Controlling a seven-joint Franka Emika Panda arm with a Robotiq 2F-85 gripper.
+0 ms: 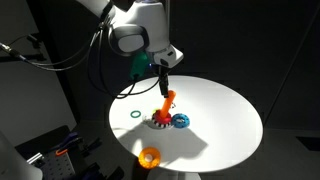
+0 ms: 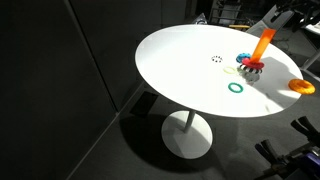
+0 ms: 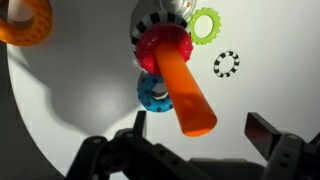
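Note:
An orange post (image 1: 168, 104) stands slightly tilted on the white round table, with a red ring (image 2: 254, 64) low around it. In the wrist view, the post's rounded top (image 3: 197, 122) appears between the spread fingers of my gripper. The fingers are open and grip nothing. In the first exterior view the fingertips hang close above the post's top; whether they reach around it, I cannot tell. Right beside the base lies a blue ring (image 3: 155, 95). A black-and-white striped ring (image 3: 160, 20) shows by the red one.
Flat on the white table (image 1: 225, 115) lie an orange ring (image 1: 149, 157), a green ring (image 2: 236, 88), a yellow-green ring (image 3: 205, 25) and a small black-and-white ring (image 3: 226, 64). The table's right side in the first exterior view is bare.

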